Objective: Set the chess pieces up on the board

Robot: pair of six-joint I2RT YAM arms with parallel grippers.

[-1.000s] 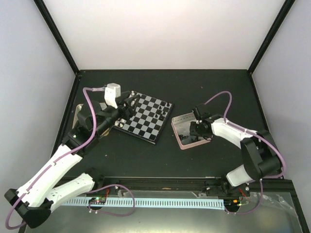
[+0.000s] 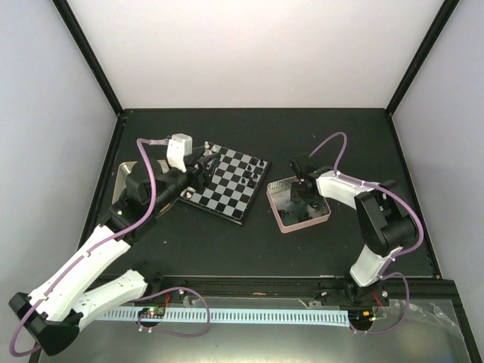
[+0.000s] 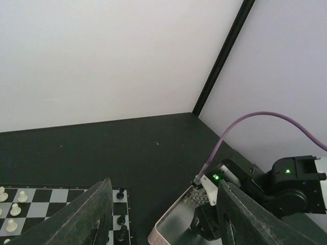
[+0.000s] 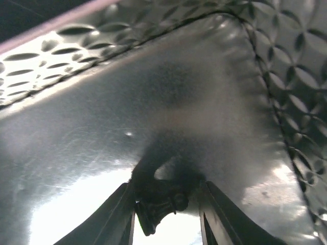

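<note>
The chess board (image 2: 231, 189) lies mid-table, with white pieces such as a pawn (image 3: 11, 225) along its left and black ones such as a pawn (image 3: 121, 219) on the right. My left gripper hangs raised over the board's left part, part open, nothing visible between its fingers. My right gripper is down inside the pink-rimmed metal basket (image 2: 281, 227). In the right wrist view a black chess piece (image 4: 159, 209) lies on the basket floor between its open fingers; whether they touch it I cannot tell.
A second, tan container (image 2: 121, 181) is at the left, partly hidden by the left arm. The dark table is clear behind and in front of the board.
Over the last second my right arm has shifted toward the back within the basket. My left arm moved slightly toward the right.
</note>
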